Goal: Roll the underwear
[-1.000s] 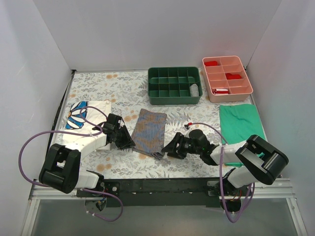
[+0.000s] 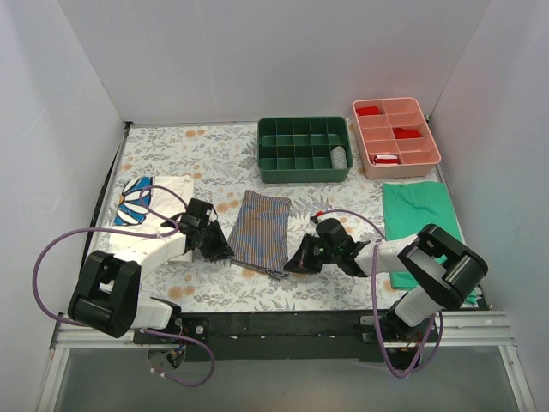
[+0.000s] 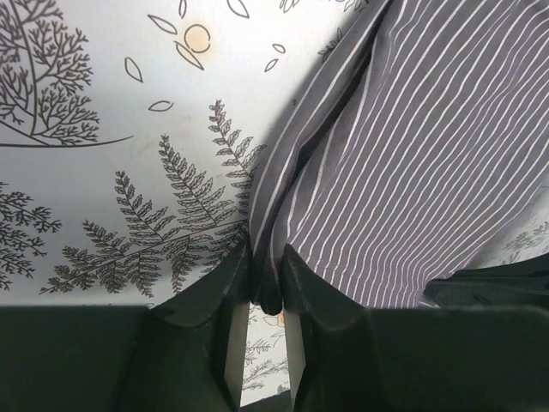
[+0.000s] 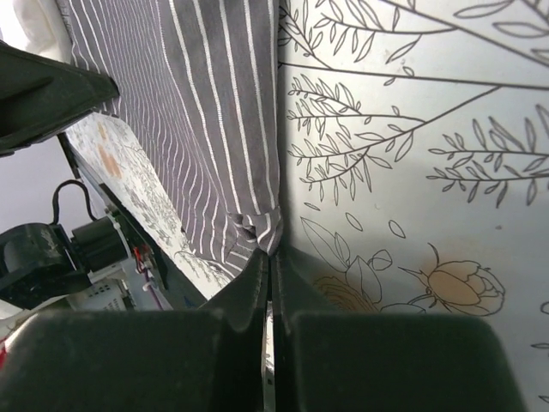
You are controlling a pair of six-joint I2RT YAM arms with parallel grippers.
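Note:
The underwear (image 2: 259, 225), grey with thin white stripes, lies folded into a narrow rectangle on the patterned table, its near edge turned up. At its near left corner, my left gripper has the folded edge between its fingers. The cloth fills the small gap there; whether they clamp it is unclear. My right gripper is at the near right corner, its fingers together on a small pinch of the cloth. Both fingertips stay close to the table.
A green divided box (image 2: 303, 176) stands behind the underwear, beside a pink divided box (image 2: 399, 171) holding red items. White cloth (image 2: 180, 185) lies to the left, green cloth (image 2: 416, 209) to the right. Patterned table shows bare between them.
My right gripper has moved left and slightly down, onto the underwear's near right corner, and its fingers have come together. The left arm has stayed nearly still.

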